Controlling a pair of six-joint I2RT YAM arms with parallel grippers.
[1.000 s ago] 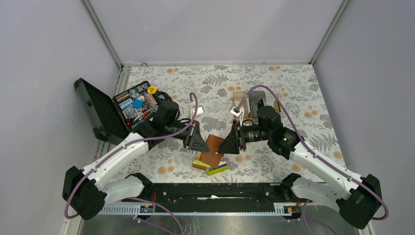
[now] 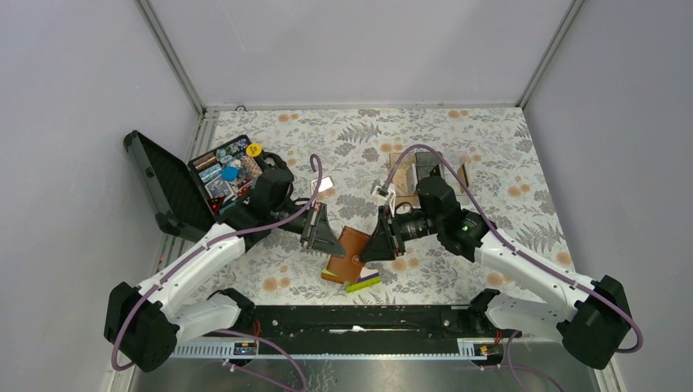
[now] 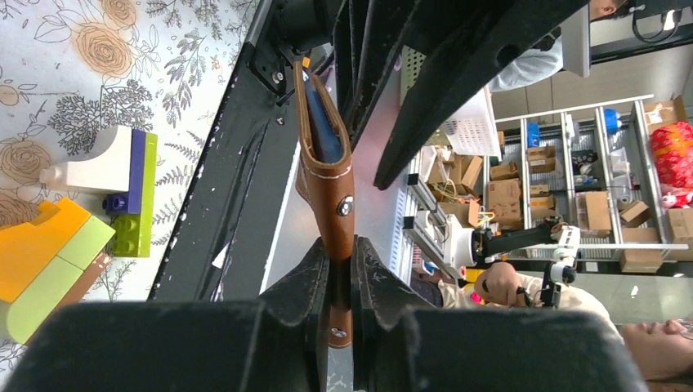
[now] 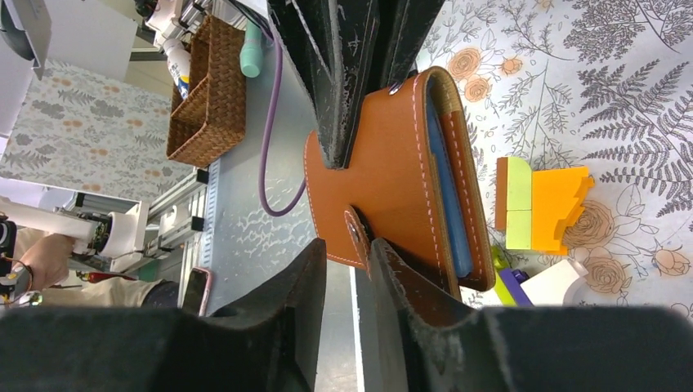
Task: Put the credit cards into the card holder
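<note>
A brown leather card holder (image 2: 346,249) hangs between both arms at the front centre. My left gripper is shut on it; the holder stands edge-on in the left wrist view, with blue inside. My right gripper is at the holder's snap strap, its fingertips a little apart, one against the leather near the strap. Whether the strap lies between them is hard to tell. In the right wrist view the other arm's dark fingers grip the holder from above.
Toy blocks (image 3: 57,261) lie on the table just below the holder. An open black case (image 2: 225,175) with small items is at the back left, an open box (image 2: 400,171) at the back right. The back middle is clear.
Both arms and the holder have shifted slightly, the right gripper a little toward the left and front of the table.
</note>
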